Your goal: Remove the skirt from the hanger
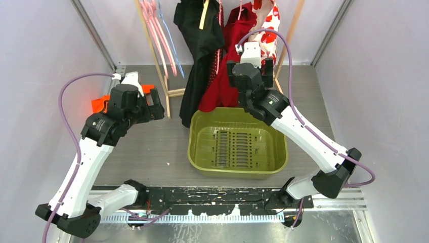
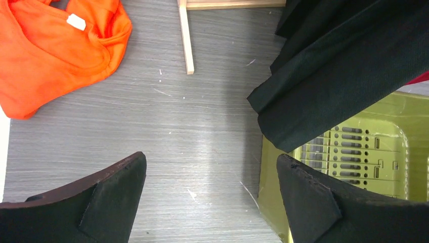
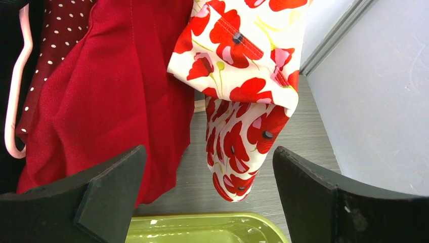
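Note:
Several garments hang from the wooden rack: a black one (image 1: pixel 195 61), a dark red one with white dots (image 3: pixel 65 35), a plain red one (image 3: pixel 109 96) and a white one with red flowers (image 3: pixel 238 55). Which of them is the skirt I cannot tell. My right gripper stands open in front of the red and flowered cloth, touching neither as far as shows. My left gripper is open over bare floor, left of the black garment's lower end. A pink hanger end (image 3: pixel 15 101) shows beside the dotted cloth.
A green basket (image 1: pixel 238 174) sits in front of the rack. Orange cloth (image 2: pixel 60 61) lies on the floor at the left. Empty pink and blue hangers (image 1: pixel 161 38) hang at the rack's left. Rack posts (image 1: pixel 291 23) flank the clothes; floor is clear between basket and left arm.

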